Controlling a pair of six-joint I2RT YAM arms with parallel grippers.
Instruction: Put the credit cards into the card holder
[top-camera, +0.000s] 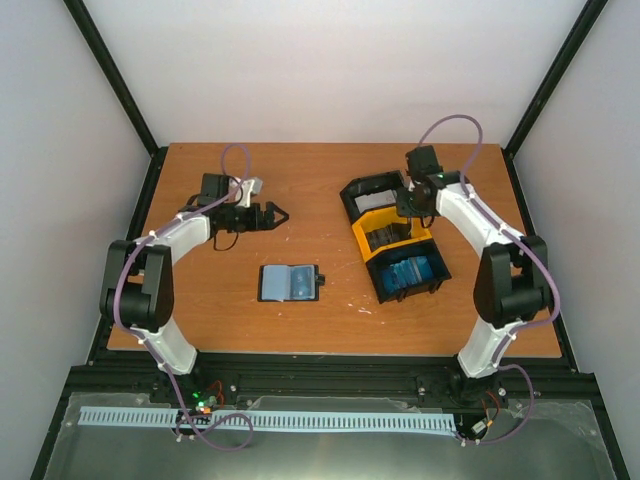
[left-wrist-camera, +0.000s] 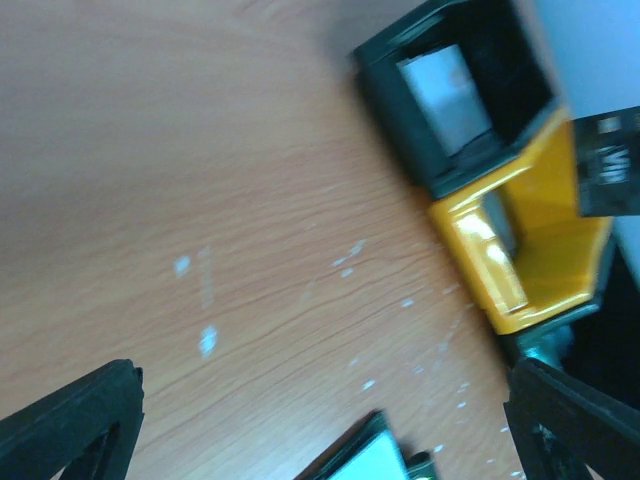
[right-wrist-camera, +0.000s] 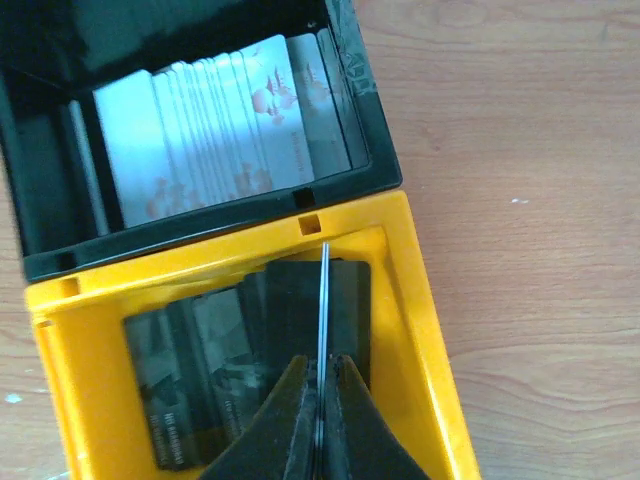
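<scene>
My right gripper (top-camera: 410, 208) is raised over the yellow compartment (right-wrist-camera: 420, 330), shut on a dark credit card held upright, seen edge-on as a thin line (right-wrist-camera: 323, 290) in the right wrist view and marked VIP (left-wrist-camera: 608, 165) in the left wrist view. More dark cards (right-wrist-camera: 215, 370) lie in that compartment. My left gripper (top-camera: 274, 215) stands open and empty above the left of the table. The card holder (top-camera: 288, 282), a flat dark item with light blue leaves, lies at the middle front.
A black compartment with pale cards (right-wrist-camera: 200, 130) adjoins the yellow one at the back; another with blue cards (top-camera: 405, 272) stands at the front. The wooden table (top-camera: 300, 190) is clear between the left arm and the bins except for the card holder.
</scene>
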